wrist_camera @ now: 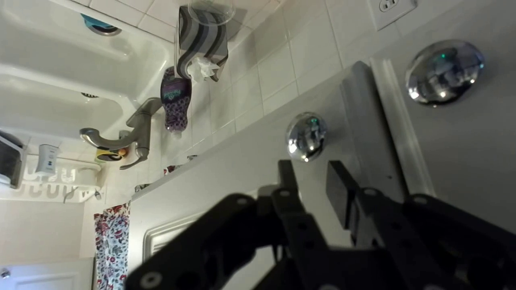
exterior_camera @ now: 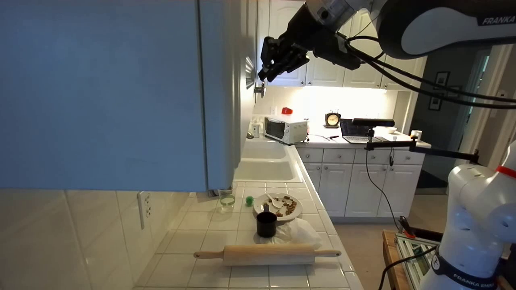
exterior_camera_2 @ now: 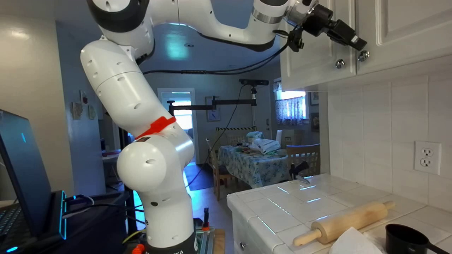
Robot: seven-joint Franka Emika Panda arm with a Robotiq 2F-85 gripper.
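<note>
My gripper stands open in the wrist view, with a gap between its two dark fingers and nothing held. Just beyond the fingertips is a round chrome knob [wrist_camera: 306, 137] on a white cabinet door [wrist_camera: 251, 164]. A second chrome knob [wrist_camera: 444, 72] sits on the neighbouring door, to the right in that view. In exterior view 2 the gripper [exterior_camera_2: 359, 43] is close to the knob [exterior_camera_2: 363, 55] below it. Exterior view 1 has the gripper [exterior_camera: 266, 76] up beside the cabinet front, near a knob [exterior_camera: 261, 90]. Whether the fingers touch anything cannot be told.
On the counter below lie a wooden rolling pin [exterior_camera: 269, 254], a black cup [exterior_camera: 266, 224], a plate of food bits [exterior_camera: 257, 205] and a glass [exterior_camera: 226, 200]. A sink [exterior_camera: 266, 170] lies farther back. The blue-looking cabinet [exterior_camera: 101, 96] fills the near left.
</note>
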